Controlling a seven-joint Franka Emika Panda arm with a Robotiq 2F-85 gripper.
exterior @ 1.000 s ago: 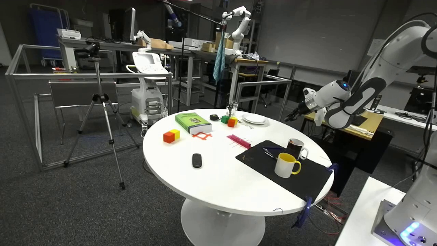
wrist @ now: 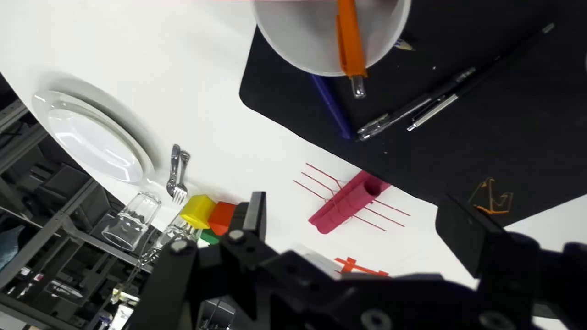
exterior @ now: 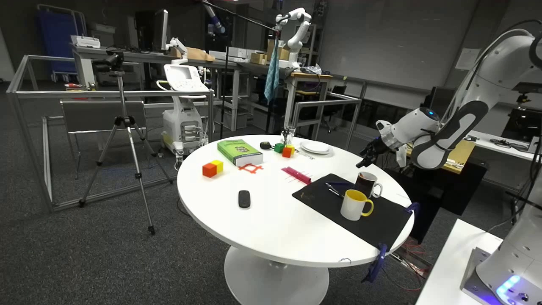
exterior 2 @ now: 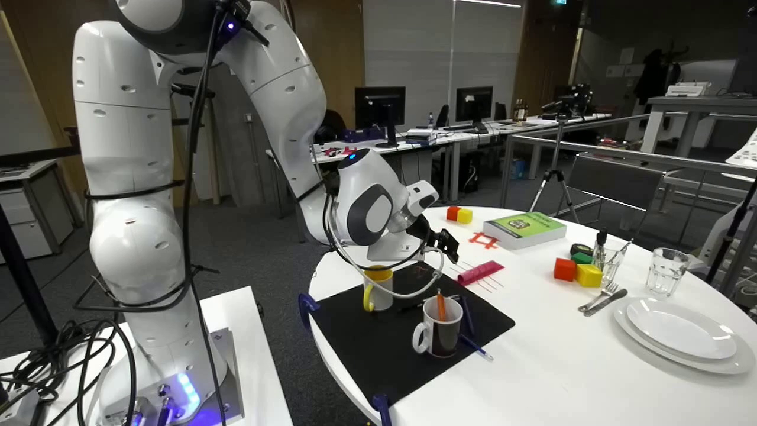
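My gripper is open, with its fingers (wrist: 254, 215) wide apart and nothing held between them. In the second exterior view the gripper (exterior 2: 445, 245) hangs above the table, beyond the mugs. A dark-and-white mug (exterior 2: 447, 339) stands upright on the black mat (exterior 2: 369, 355), an orange pen (exterior 2: 440, 305) leaning inside it. The wrist view cuts off this mug (wrist: 302, 49) at the top edge, with the orange pen (wrist: 350, 38) reaching over its rim. A white mug with yellow inside (exterior: 352, 207) stands beside it. Several pens, including a blue one (wrist: 331, 107), lie on the mat.
A pink roll (exterior: 297, 175) lies by the mat. Farther off are a green book (exterior: 239, 152), colored blocks (exterior: 208, 170), plates (exterior 2: 674, 330), cutlery (exterior 2: 603, 299) and a glass (exterior 2: 667, 272). A black device (exterior: 244, 198) lies on otherwise clear white tabletop. Blue clamps (exterior: 376, 264) grip the table edge.
The arm's end has come down and shifted slightly right in the first exterior view. The mugs and other tabletop objects stay where they were.
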